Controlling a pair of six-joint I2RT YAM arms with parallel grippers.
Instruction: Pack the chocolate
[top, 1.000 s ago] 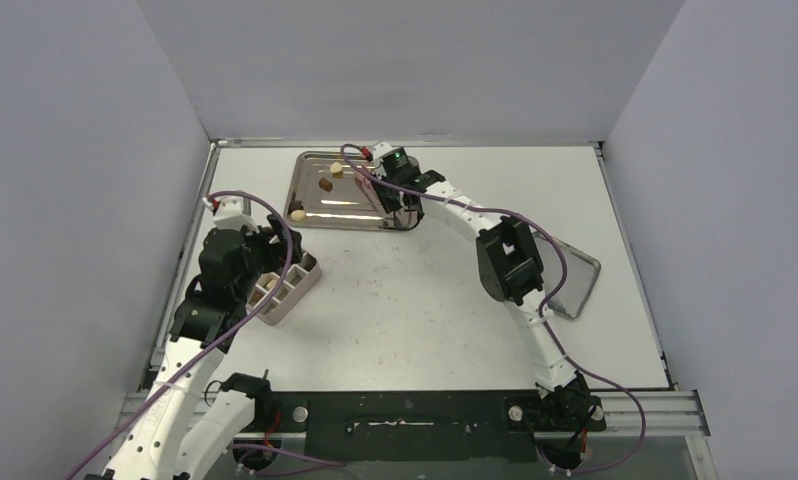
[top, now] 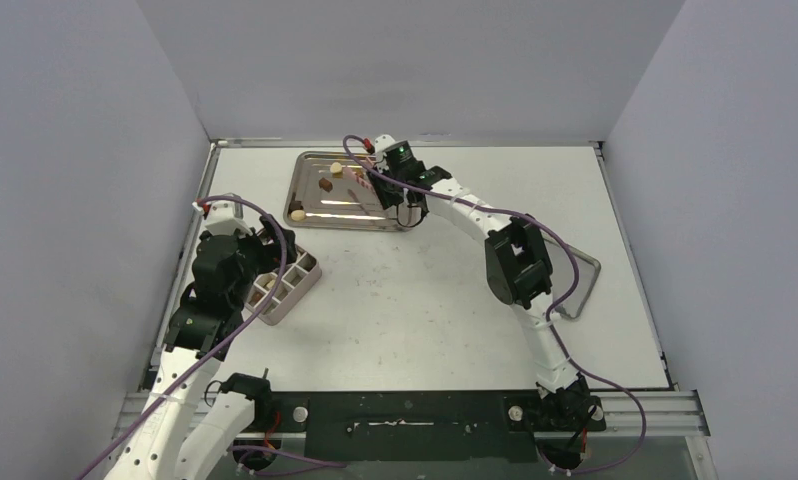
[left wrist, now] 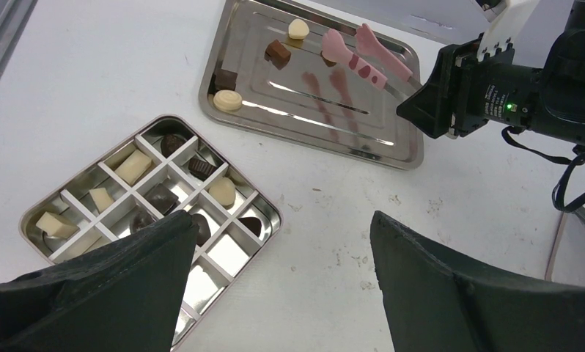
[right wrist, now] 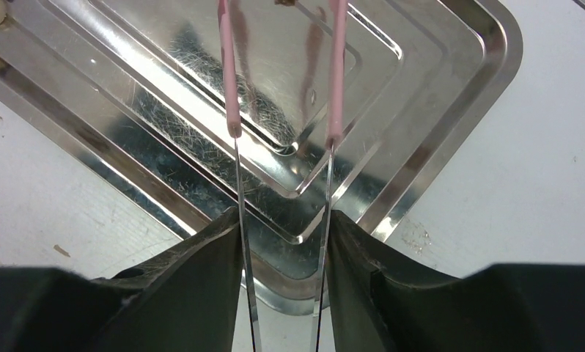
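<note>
A divided metal box (left wrist: 231,257) holds light and dark chocolates in several compartments; my open left gripper is over it, nothing between its fingers. The metal tray (top: 315,200) at the back carries white pieces (left wrist: 228,100) and brown pieces (left wrist: 277,53). Above that tray is my right gripper, part open, with two pink-tipped tongs (left wrist: 355,59) extending from it, their tips apart. In the right wrist view the edge of a brown piece shows between the tongs, at the top of the frame, and the chocolates are mostly out of frame.
A second, empty-looking tray (top: 585,275) lies at the right of the table, partly behind the right arm. The middle of the white table (top: 395,300) is clear. Walls stand behind and to both sides.
My right gripper has shifted slightly over the back tray and its wrist stands a little higher. The left arm has moved only slightly.
</note>
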